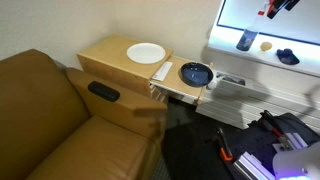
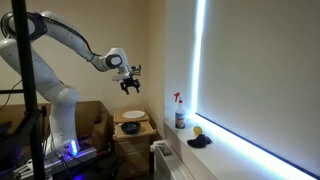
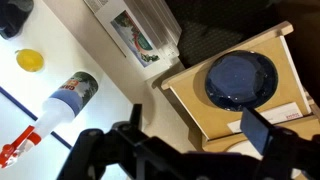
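Note:
My gripper is open in the wrist view, its two dark fingers wide apart with nothing between them. In exterior view 2 the gripper (image 2: 130, 88) hangs in the air above the small wooden cabinet. On that cabinet (image 1: 112, 64) lie a round white plate (image 1: 146, 53) and a dark blue bowl (image 1: 197, 74), set apart. Between them is a small white item (image 1: 162, 71). A spray bottle (image 2: 179, 112) with a red and white nozzle stands on the window ledge. Near it are a yellow object (image 3: 30, 60) and a dark cloth-like thing (image 2: 223, 139).
A brown couch (image 1: 60, 130) is beside the cabinet, a black remote-like object (image 1: 104, 91) on its arm. Below the ledge runs a white radiator-like unit (image 1: 235, 100). In the wrist view, printed booklets (image 3: 138, 38) lie near the ledge. Open air surrounds the gripper.

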